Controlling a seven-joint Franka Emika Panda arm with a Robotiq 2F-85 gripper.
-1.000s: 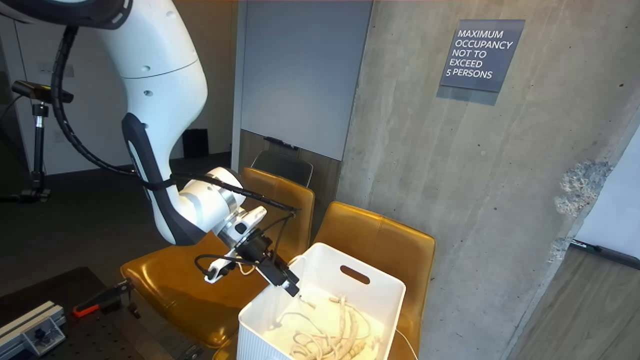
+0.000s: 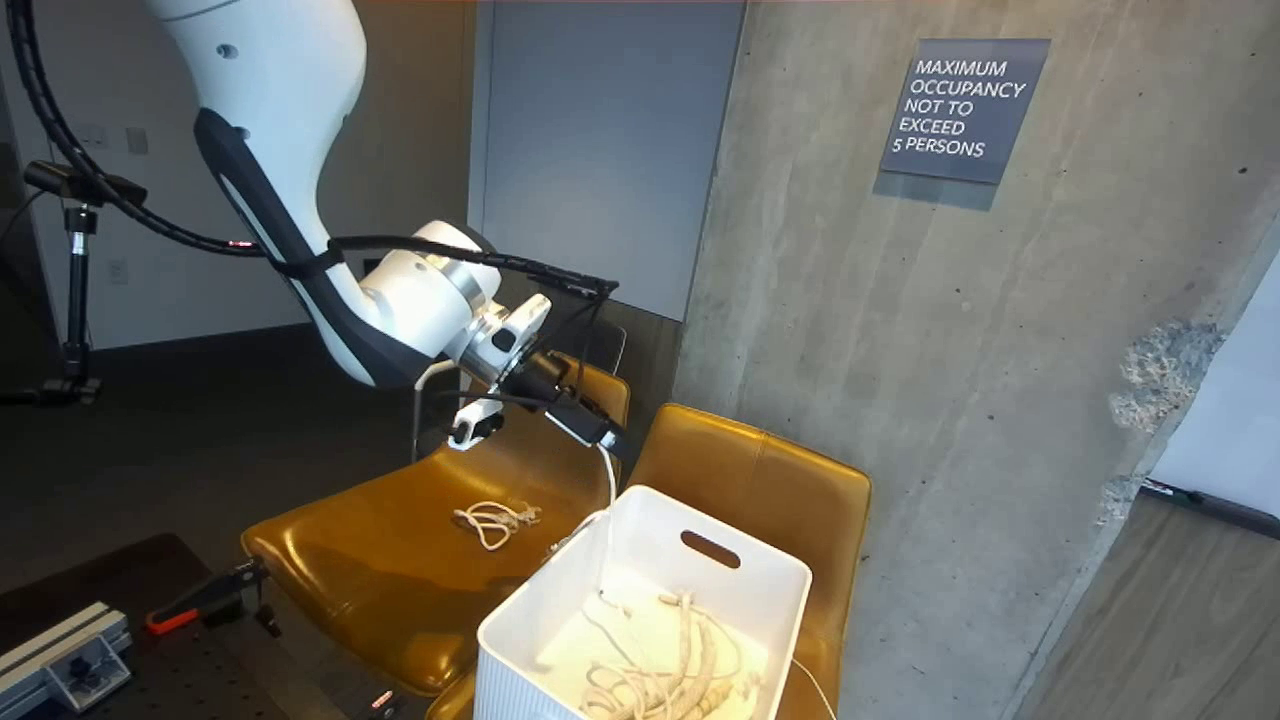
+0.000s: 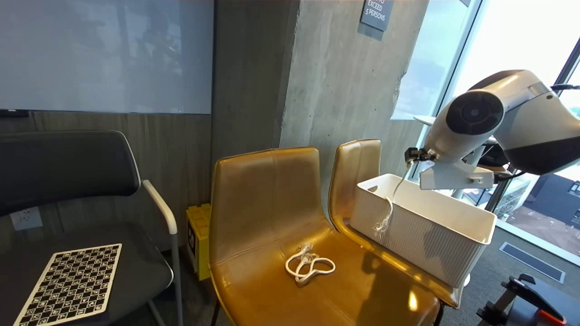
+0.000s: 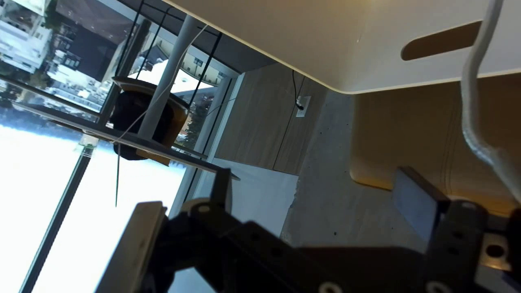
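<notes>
My gripper is above the back left corner of a white bin. In the wrist view its fingers stand wide apart, with nothing between the pads. A white rope passes beyond the right finger, outside the gap; what it is caught on is hidden. From the gripper the rope hangs down, its frayed end against the outer wall of the bin. Several pale ropes lie inside the bin. Another looped white rope rests on the brown chair seat.
Two brown chairs stand side by side, the bin on one of them. A black chair holds a patterned board. Near the front is a dark table with a clamp. A concrete wall rises behind.
My gripper has risen from low over the bin's left edge to above its back corner, and a rope now hangs from it. The bin has stayed in place.
</notes>
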